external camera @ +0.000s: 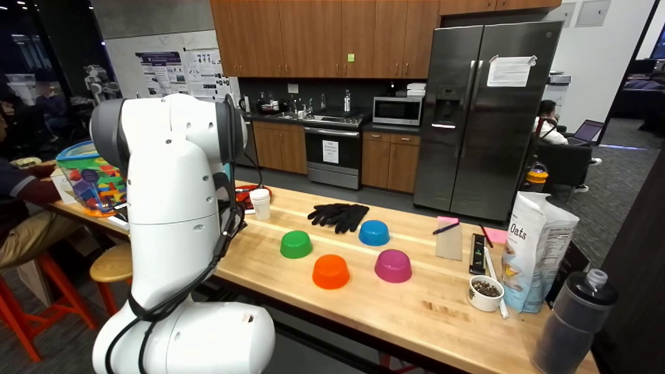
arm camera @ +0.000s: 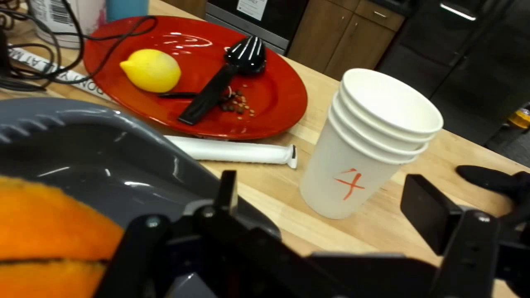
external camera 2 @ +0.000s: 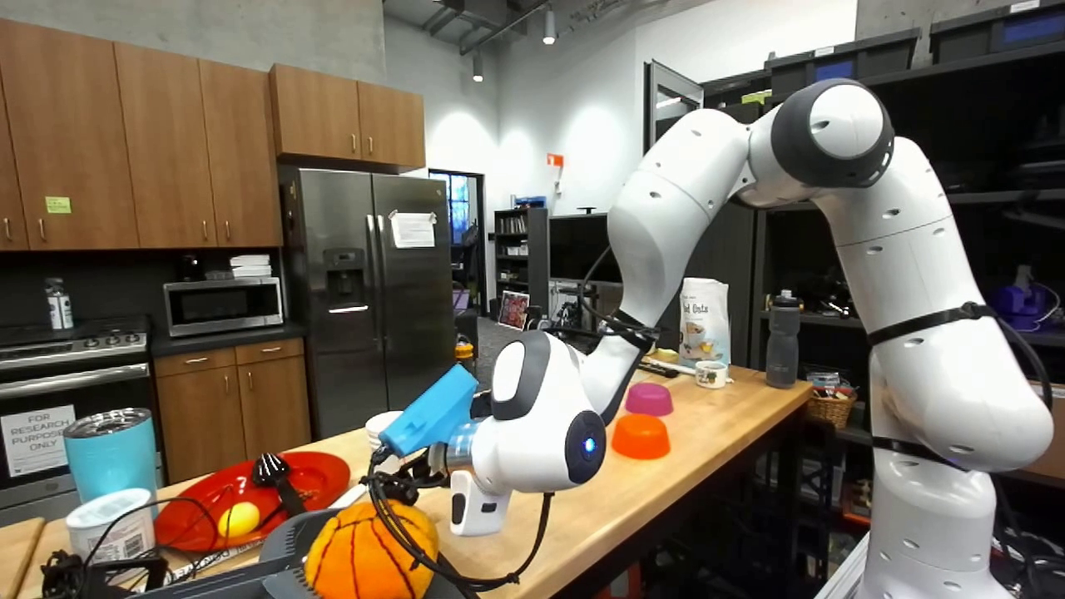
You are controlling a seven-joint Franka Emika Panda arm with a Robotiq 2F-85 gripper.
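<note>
A stack of white paper cups (arm camera: 343,183), marked with a red 4, stands upright on the wooden table. In the wrist view my gripper is open. One finger (arm camera: 431,213) shows right of the stack and the other left of it, with the cups beyond the fingers and apparently untouched. From the first exterior view the cup stack (external camera: 261,205) is clear, but the arm hides my gripper. The second exterior view shows only the cups' left edge (external camera 2: 379,424) behind the blue piece on the hand; the fingers there are hard to make out.
Left of the cups lie a red plate (arm camera: 283,106) with a lemon (arm camera: 155,70) and black spoon (arm camera: 213,87), and a grey bin (arm camera: 144,144) holding an orange plush ball (arm camera: 44,233). Coloured bowls (external camera: 331,272) and black gloves (external camera: 340,215) occupy the table farther right.
</note>
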